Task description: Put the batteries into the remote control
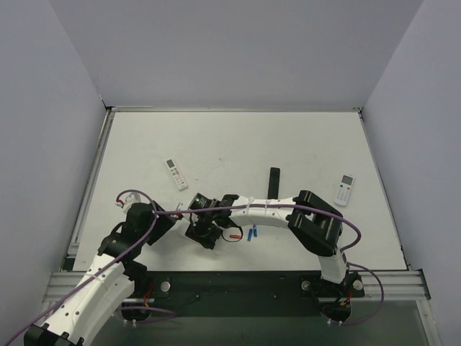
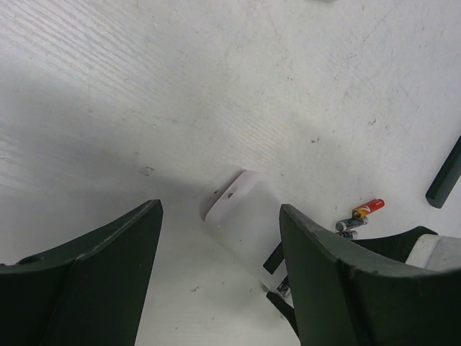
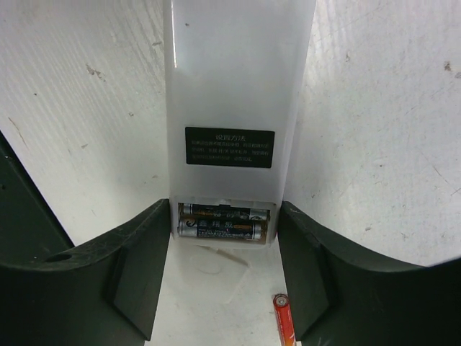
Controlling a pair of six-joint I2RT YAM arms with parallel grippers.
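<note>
A white remote control (image 3: 230, 86) lies face down with a dark label; two dark batteries (image 3: 220, 228) sit side by side in its bay. The fingers of my right gripper stand at both sides of the bay end, close against the case; whether they grip it cannot be told. In the left wrist view the remote's far end (image 2: 234, 194) shows, the rest partly hidden by a finger. My left gripper is open above the table, nothing held between its fingers. From above, the right gripper (image 1: 194, 231) mostly covers the remote.
An orange battery (image 2: 369, 207) and silvery ones (image 2: 351, 224) lie near the right arm. A black bar (image 1: 274, 183) and two other white remotes, one at the left (image 1: 176, 174) and one at the right (image 1: 344, 190), lie farther off. The table's back is otherwise clear.
</note>
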